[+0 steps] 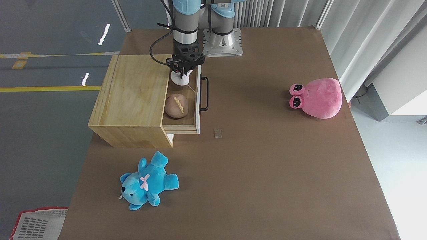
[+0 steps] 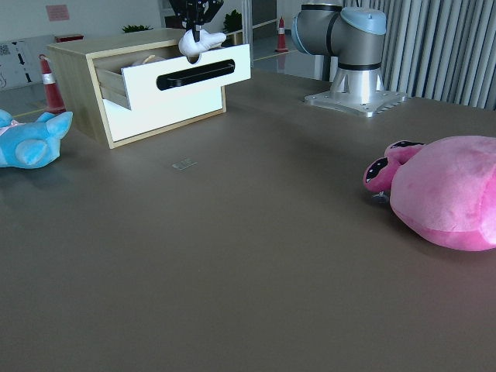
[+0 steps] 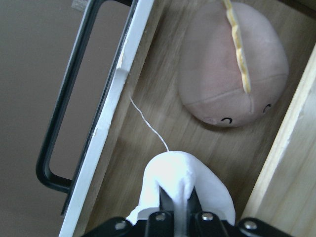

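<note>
My gripper is shut on a white plush toy (image 3: 175,170), with a thin white string trailing from it, held over the open drawer's back half in the front view (image 1: 180,78). The left view shows the white toy (image 2: 200,43) just above the white drawer front (image 2: 147,87). A brown round plush (image 3: 232,69) with a yellow stripe lies in the drawer, ahead of the held toy. The drawer belongs to a wooden cabinet (image 1: 132,92) and has a black handle (image 1: 207,94).
A blue teddy bear (image 1: 152,182) lies in front of the cabinet. A pink plush (image 1: 320,98) sits at the table's right. The middle and front right of the tabletop (image 1: 272,168) are clear.
</note>
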